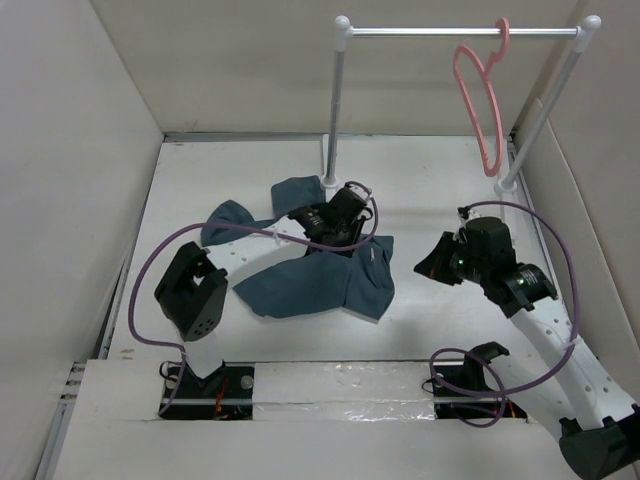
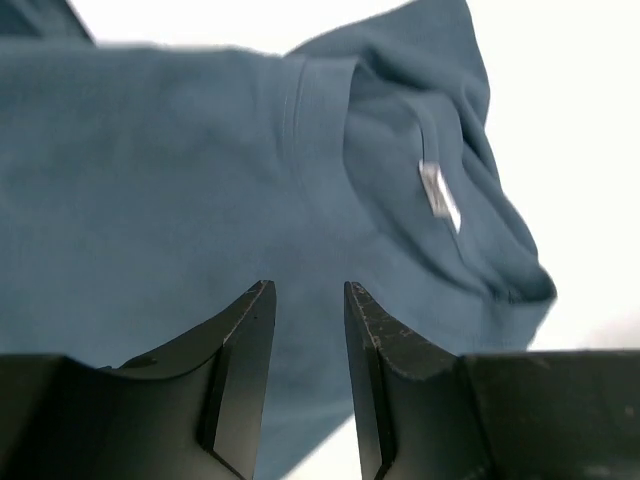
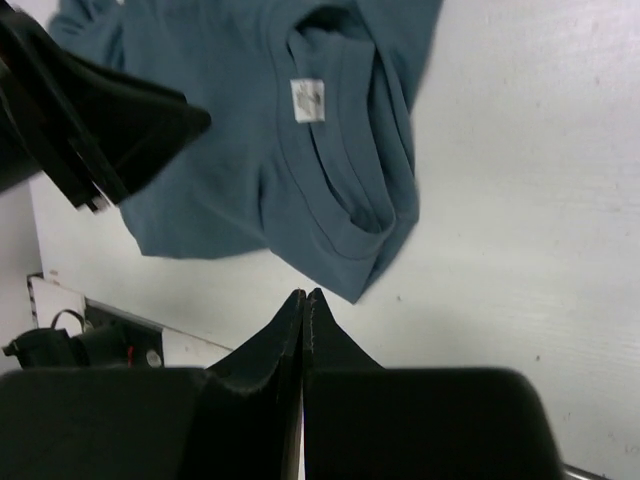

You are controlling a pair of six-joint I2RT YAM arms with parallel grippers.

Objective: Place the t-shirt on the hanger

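Observation:
A dark blue-grey t shirt (image 1: 310,290) lies crumpled on the white floor in the top view, with a small label (image 3: 307,100) on a folded part. My left gripper is open, low over the shirt with no cloth visibly held between its fingers. My right gripper is shut, with nothing visible between its fingers, over the bare floor right of the shirt. A pink hanger (image 1: 488,110) hangs from the rail, above and behind the right arm.
The rack's rail (image 1: 420,32) spans two white posts, the left one standing just behind the shirt (image 1: 334,120). Side and back walls enclose the work area. Bare floor lies right of the shirt.

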